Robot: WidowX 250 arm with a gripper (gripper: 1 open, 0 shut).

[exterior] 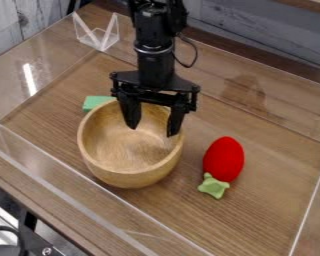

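The black robot arm reaches down from the top centre, and its gripper (151, 108) hangs open over a large tan bowl (123, 158), its fingers low over or inside the back of the bowl. I see nothing held between them. A red oval object (223, 158) lies to the right of the bowl, with a light green piece (214, 186) just below it. A teal-green piece (96, 103) sits behind the bowl on the left, partly hidden by the bowl and arm.
A wooden tabletop (263, 215) spans the view, with free room at the front and right. A clear plastic object (99, 30) stands at the back left. A black cable lies at the lower-left corner.
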